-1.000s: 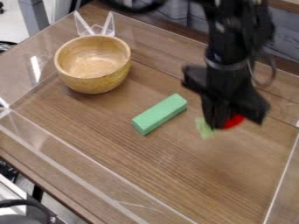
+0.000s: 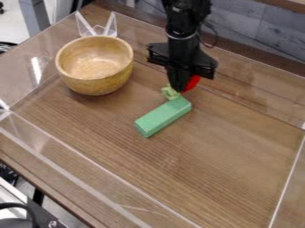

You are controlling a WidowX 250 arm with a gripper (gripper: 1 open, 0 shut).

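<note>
My black gripper [image 2: 179,73] is at the upper middle of the camera view, low over the table. A red object [image 2: 191,83] and a pale yellow-green piece [image 2: 169,93] show just behind and below it, partly hidden, so I cannot tell whether they touch it. The fingers look close together; what is between them, if anything, is unclear. A green block [image 2: 163,117] lies in front of the gripper.
A tan bowl [image 2: 95,78] stands at the upper left, with a clear plastic rabbit-eared object [image 2: 103,28] behind it. The front and right of the wooden table [image 2: 215,178] are clear.
My gripper has moved away from the front right toward the back and left, growing smaller in view. The bowl and green block have stayed about where they were.
</note>
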